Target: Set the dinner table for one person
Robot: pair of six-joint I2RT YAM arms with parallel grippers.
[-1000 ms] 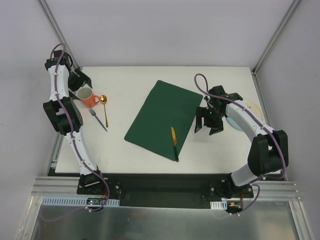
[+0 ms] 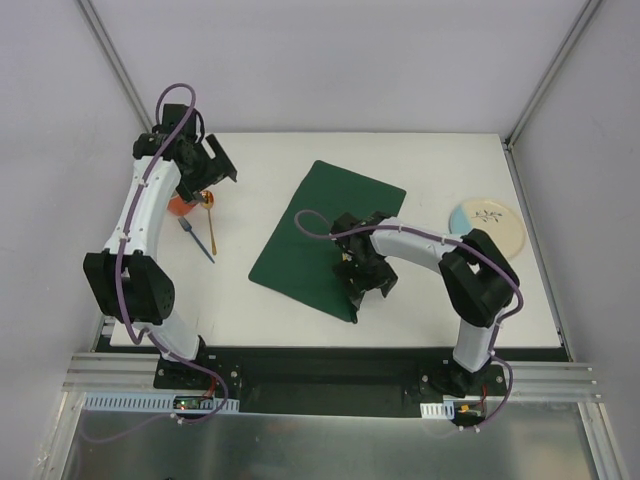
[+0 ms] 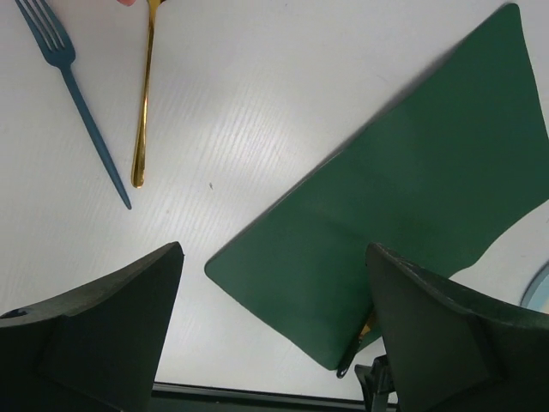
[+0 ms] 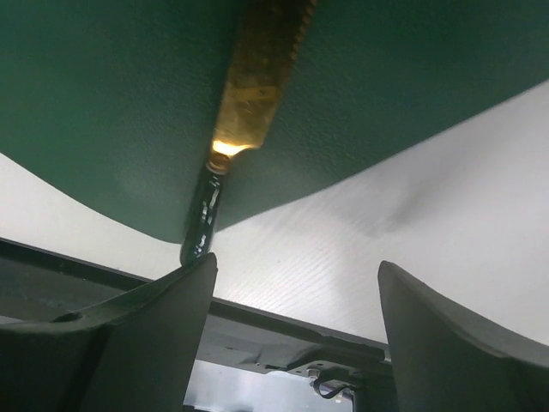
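Observation:
The green placemat (image 2: 300, 255) lies askew in the middle of the table. On its front corner rests a knife (image 4: 249, 94) with a golden blade and black handle (image 4: 204, 210); the handle overhangs the mat's edge. Over that corner my right gripper (image 2: 370, 292) is open, its fingers apart; in its wrist view the handle's end meets the left finger (image 4: 176, 313), with nothing gripped. My left gripper stands open and empty above the back left, near the golden spoon (image 2: 212, 228) and blue fork (image 2: 196, 240). The left arm mostly hides an orange mug (image 2: 180, 206).
At the right lie a cream plate (image 2: 502, 226) and a blue plate (image 2: 458, 221), overlapping in the top view. White table shows clear behind the mat and at the front left. The table's dark front edge (image 4: 257, 322) runs close to the knife handle.
My right gripper has come left and forward from beside the mat to over the knife. The left gripper swung right from the mug.

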